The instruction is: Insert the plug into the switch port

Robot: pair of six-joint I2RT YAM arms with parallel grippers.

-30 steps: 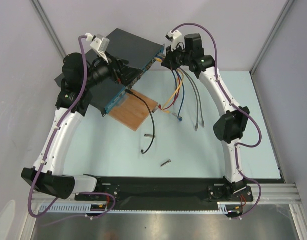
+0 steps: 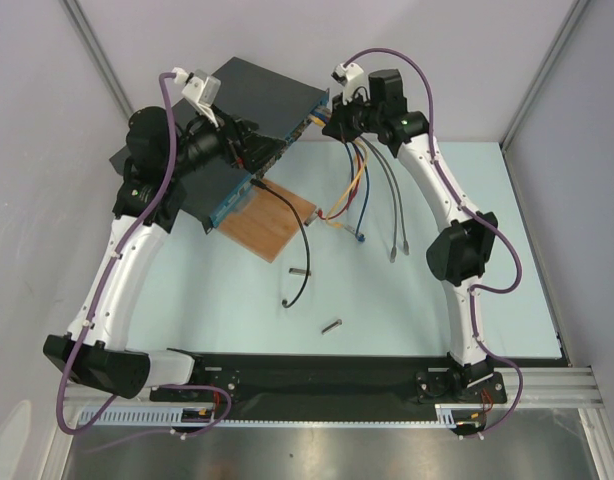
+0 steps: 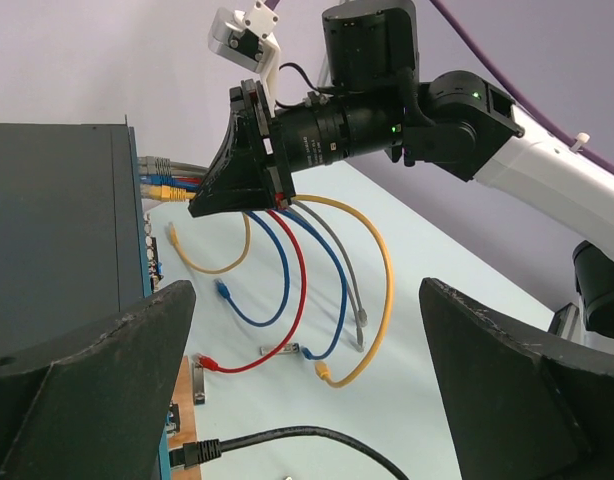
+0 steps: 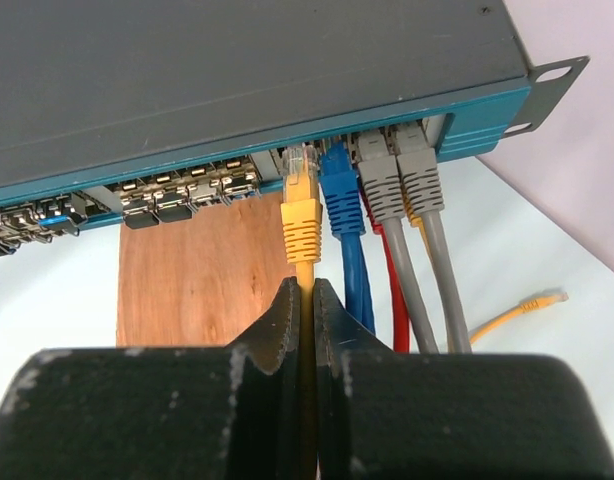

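Observation:
A yellow network plug point(image 4: 302, 215) points at the switch's port row in the right wrist view, its clear tip at the edge of a port beside the blue plug point(image 4: 339, 195). How deep the tip sits is hard to tell. My right gripper is shut on the yellow cable just behind the plug's boot. The dark switch point(image 2: 257, 100) with its teal front lies at a slant in the top view. Over its front edge, my left gripper point(image 2: 249, 150) stands open; in the left wrist view its fingers point(image 3: 97, 385) are wide apart with nothing between.
Two grey plugs point(image 4: 382, 175) sit in ports right of the blue one. Loose blue, red, grey and yellow cable ends point(image 3: 327, 372) hang over the white table. A black cable point(image 2: 302, 235) runs from the switch front. Open table lies toward the front right.
Almost nothing differs in the top view; both arms, the switch and the cables hold the same places.

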